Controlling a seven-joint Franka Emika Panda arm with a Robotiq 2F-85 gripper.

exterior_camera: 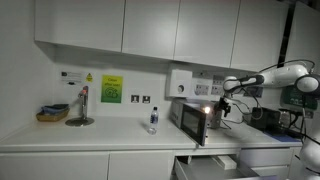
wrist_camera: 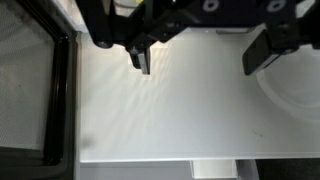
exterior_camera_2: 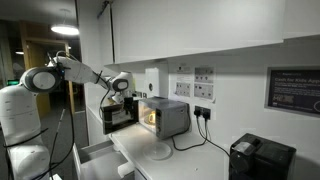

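Observation:
My gripper is open above the white worktop (wrist_camera: 165,115), with nothing between its fingers. The rim of a round white plate (wrist_camera: 292,90) shows at the right of the wrist view, partly behind one finger. Along the left of that view runs the dark frame of the microwave door (wrist_camera: 62,110). In exterior view 2 the microwave (exterior_camera_2: 172,117) stands with its door (exterior_camera_2: 119,113) swung out and a warm light inside. The gripper hangs close to that door. Exterior view 1 shows the door (exterior_camera: 193,122) edge and the arm reaching in from the right.
Below the counter, a drawer (exterior_camera: 215,164) stands pulled out. A black appliance (exterior_camera_2: 260,158) occupies the counter's near right end. Far to the left are a bottle (exterior_camera: 154,121), a tap (exterior_camera: 84,103) and a basket (exterior_camera: 52,112). Cupboards hang overhead.

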